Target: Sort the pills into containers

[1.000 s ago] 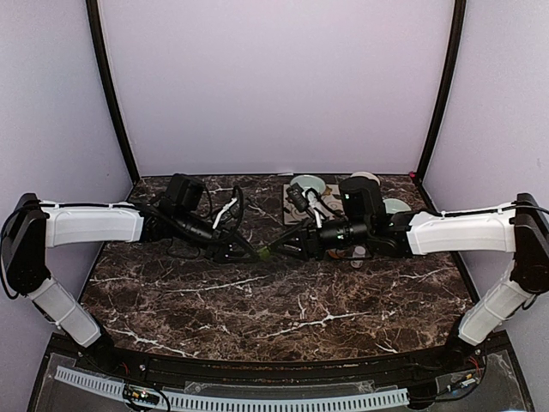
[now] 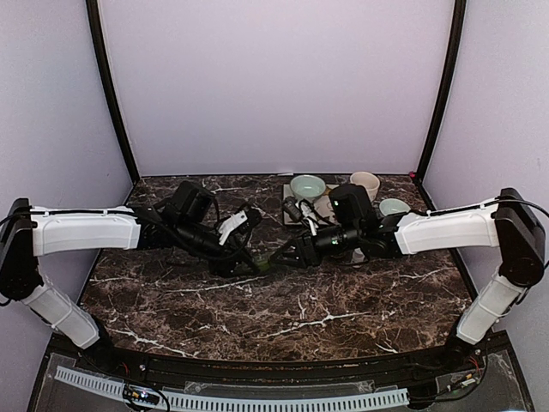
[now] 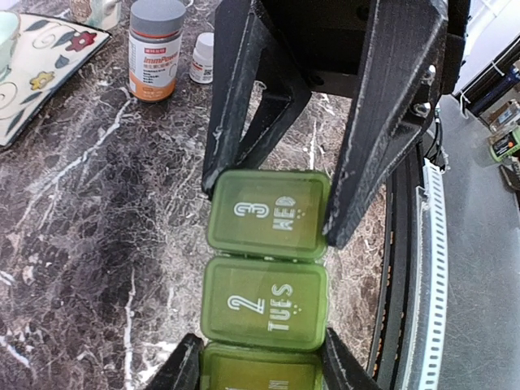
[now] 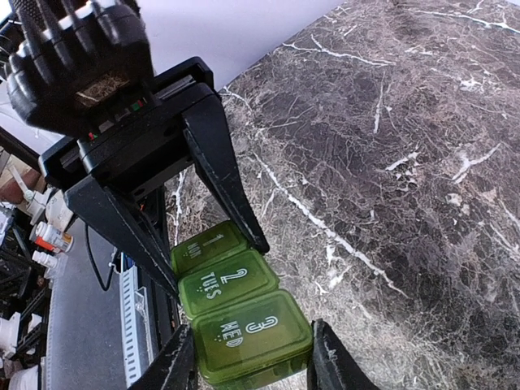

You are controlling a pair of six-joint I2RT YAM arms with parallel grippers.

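A green weekly pill case (image 2: pixel 266 265) hangs between both grippers over the middle of the table. My left gripper is shut on its MON end; the TUES and WED lids (image 3: pixel 268 215) face the left wrist camera, all closed. From the other side my right gripper straddles the WED end, one finger (image 4: pixel 329 349) along each side. Both fingers sit very close to the case, and whether they press on it cannot be told. Behind the right arm stands an orange-labelled pill bottle (image 3: pixel 154 57) with a grey cap, beside a small white bottle (image 3: pixel 202 58).
At the back, a pale green bowl (image 2: pixel 308 186) sits on a patterned tray (image 2: pixel 287 190). A cream cup (image 2: pixel 366 182) and another pale bowl (image 2: pixel 394 207) stand to the right, partly behind the right arm. The front of the marbled table (image 2: pixel 257 322) is clear.
Both arms have dipped slightly toward the table's front, the case moving with them. The left gripper has shifted a little right and the right one a little left.
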